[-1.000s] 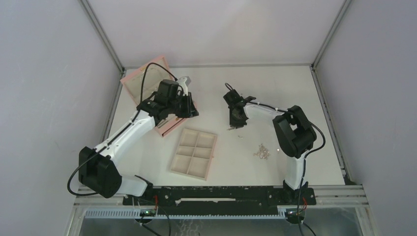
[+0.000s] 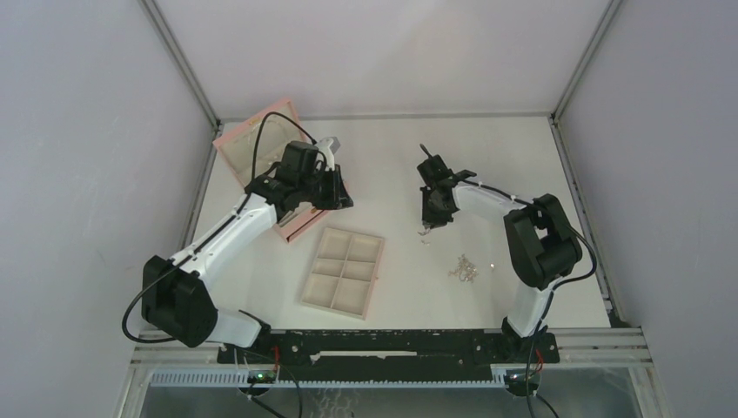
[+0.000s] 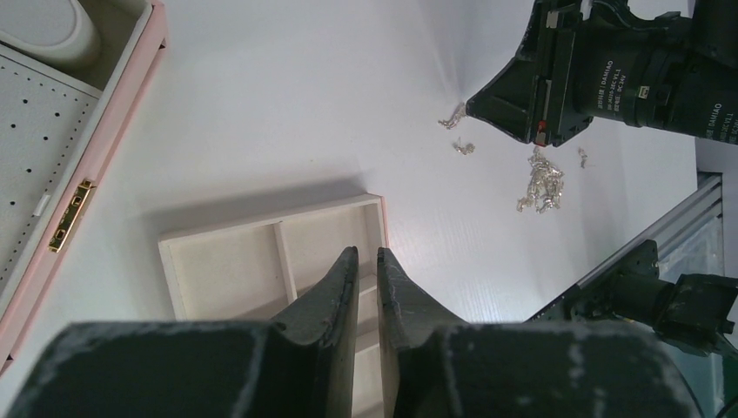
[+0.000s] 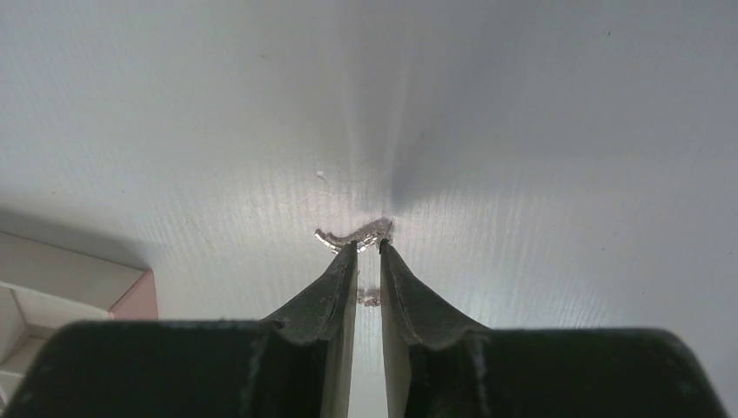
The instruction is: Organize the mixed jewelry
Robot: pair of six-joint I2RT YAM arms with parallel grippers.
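Two small jewelry pieces lie on the table right of the tray. My right gripper is low over them, its fingertips a narrow gap apart. The chain-like piece (image 4: 333,241) is right at those tips, seemingly lying on the table; whether it touches them I cannot tell. The second piece (image 3: 465,148) lies just in front. Farther right is a tangled jewelry pile (image 2: 465,268). The divided tray (image 2: 346,272) looks empty in the top view. Above its far side and the pink box, my left gripper stands slightly open, holding nothing.
An open pink box (image 2: 302,225) with its lid raised stands at the back left, partly behind the left arm. One tiny piece (image 2: 492,266) lies right of the pile. The back middle of the table is bare.
My right arm has swung right, and the chain-like piece has shifted right along with it, close to the second piece. The left arm has barely moved.
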